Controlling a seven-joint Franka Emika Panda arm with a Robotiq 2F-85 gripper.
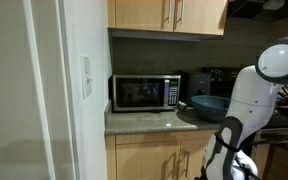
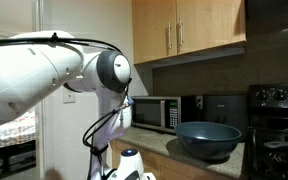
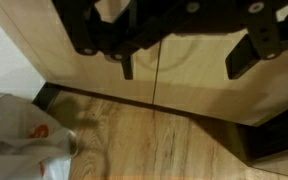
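Note:
My gripper stands open in the wrist view, its two dark fingers wide apart with nothing between them. In front of it are the light wood lower cabinet doors (image 3: 194, 52), with the seam between them running through the gap. Below the doors shows the wood floor (image 3: 144, 140). In exterior view 1 the white arm (image 1: 246, 95) reaches down at the right, before the lower cabinets (image 1: 134, 158). The fingertips are out of sight in both exterior views.
A microwave (image 1: 146, 93) and a large dark blue bowl (image 2: 207, 139) sit on the counter (image 1: 134, 126). A stove (image 2: 276, 125) stands to the right. A white plastic bag (image 3: 24, 140) lies on the floor at lower left in the wrist view.

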